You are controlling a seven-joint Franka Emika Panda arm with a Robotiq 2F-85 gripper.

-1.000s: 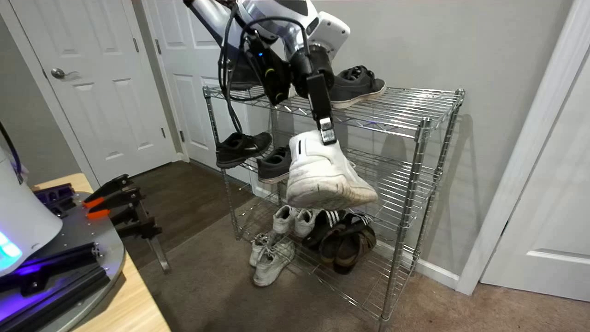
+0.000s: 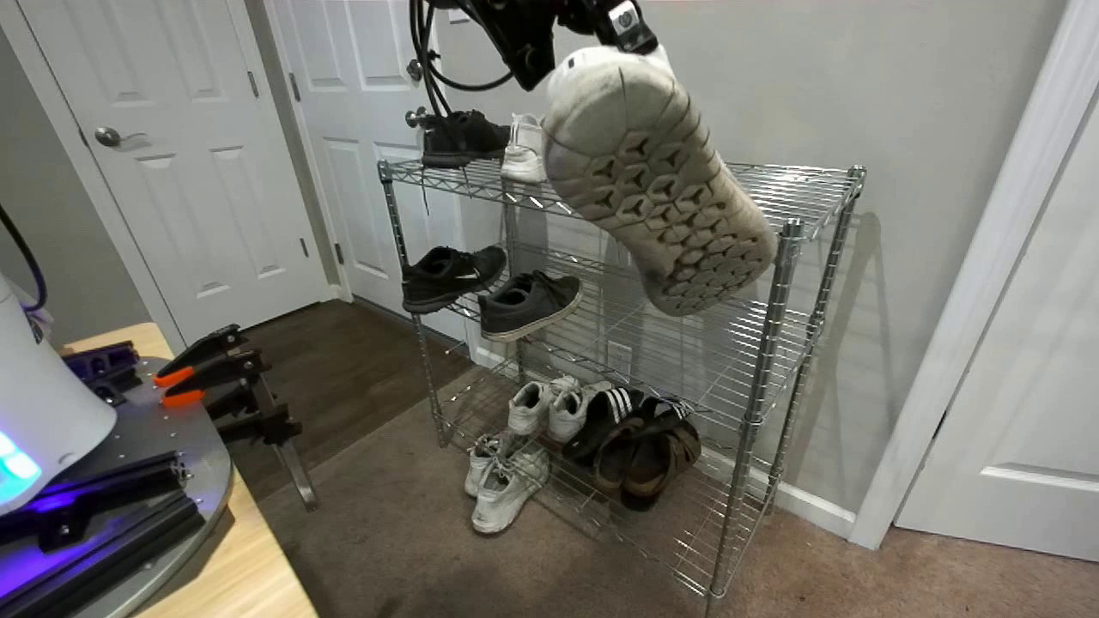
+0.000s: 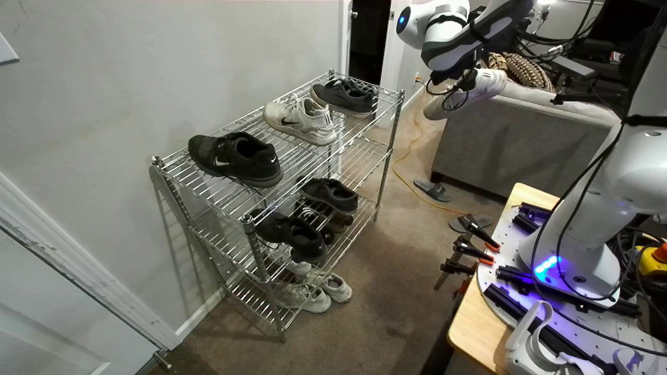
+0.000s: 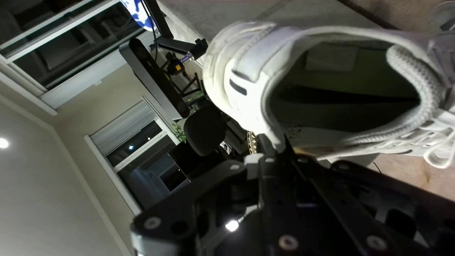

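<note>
A white sneaker (image 2: 659, 185) hangs in the air before the wire rack (image 2: 788, 242), its sole turned to exterior view 1. My gripper is shut on the heel-side rim of this shoe's collar, and the wrist view looks into its opening. In exterior view 2 the held sneaker (image 3: 472, 94) is off the rack's far end, partly behind the arm and cables. On the rack's top shelf a white Nike sneaker (image 3: 301, 120) stands between a black Nike shoe (image 3: 236, 157) and a dark grey shoe (image 3: 344, 97).
Two dark shoes, a black one (image 2: 451, 276) and a grey one (image 2: 531, 305), sit on the middle shelf. White shoes (image 2: 505, 489) and sandals (image 2: 644, 453) lie low. A table with clamps (image 2: 221, 371) stands at left.
The arm has risen and tilted the held white sneaker, so its sole now faces exterior view 1. The sneaker hangs higher and looks larger, covering part of the top shelf.
</note>
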